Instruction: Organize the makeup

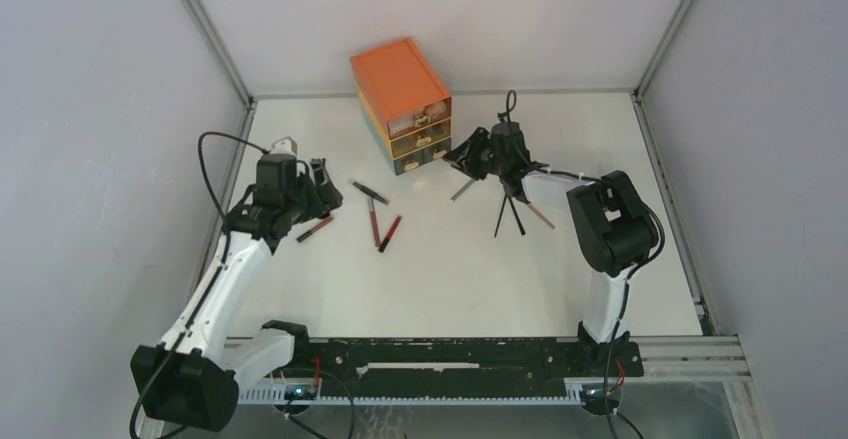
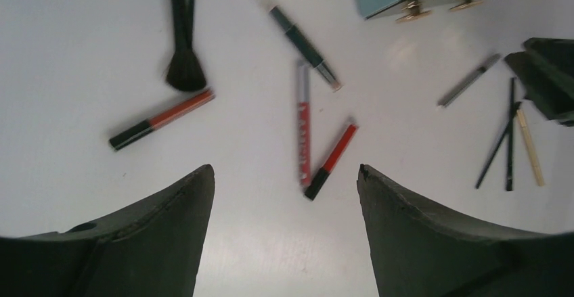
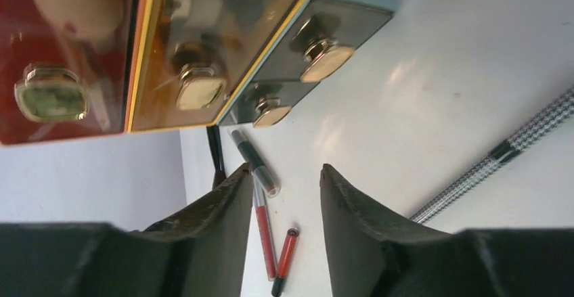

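An orange-topped organizer [image 1: 400, 74] with small front drawers, all shut, stands at the back centre. My right gripper is at its front right, fingers parted and empty. My left gripper hangs open over the left side of the table, nothing between its fingers. Below it lie a dark tube [image 2: 299, 43], a pink-red tube [image 2: 304, 131], a red-black pencil [image 2: 331, 158], another red-black pencil [image 2: 162, 118] and black brushes [image 2: 185, 67]. A silver patterned stick [image 3: 492, 160] lies below my right gripper, with black and wooden sticks [image 2: 528, 146] further right.
The white table [image 1: 440, 289] is clear along the front and at the back right. Walls and metal rails border it on the sides and back.
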